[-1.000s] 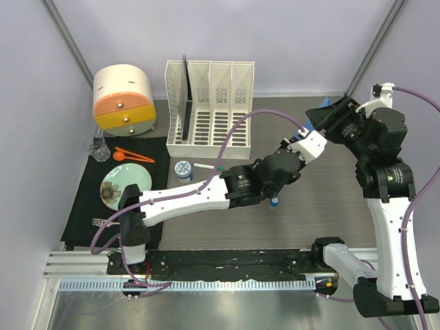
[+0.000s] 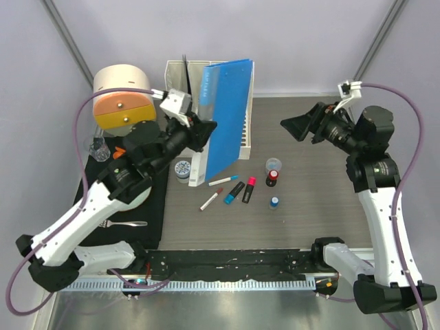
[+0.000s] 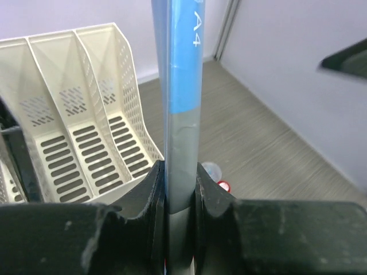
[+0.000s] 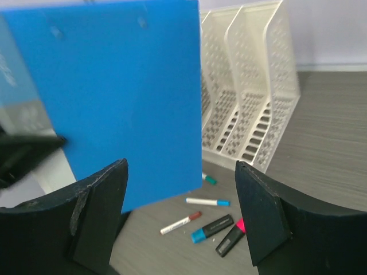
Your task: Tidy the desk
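A blue A4 binder point(image 2: 229, 113) is held upright by my left gripper point(image 2: 201, 135), shut on its spine; in the left wrist view the grey-and-blue spine point(image 3: 183, 143) runs between the fingers. Behind it stands the white file organizer point(image 3: 86, 126) with slotted compartments, a dark item in its left part. My right gripper point(image 2: 298, 126) hangs open and empty over the right of the desk. Several markers point(image 2: 234, 192), a red-capped bottle point(image 2: 272, 178), a blue-capped bottle point(image 2: 273, 203) and a round tin point(image 2: 182, 170) lie on the desk.
A drawer box point(image 2: 124, 103) stands at the back left, beside a dark mat point(image 2: 155, 220) with a plate, cutlery and a glass point(image 2: 99, 150). The wooden desk point(image 2: 323, 192) is clear on the right.
My left gripper has carried the binder from the right to the centre-left, turning it so its blue cover faces right. The right arm has moved slightly left and down, away from the back.
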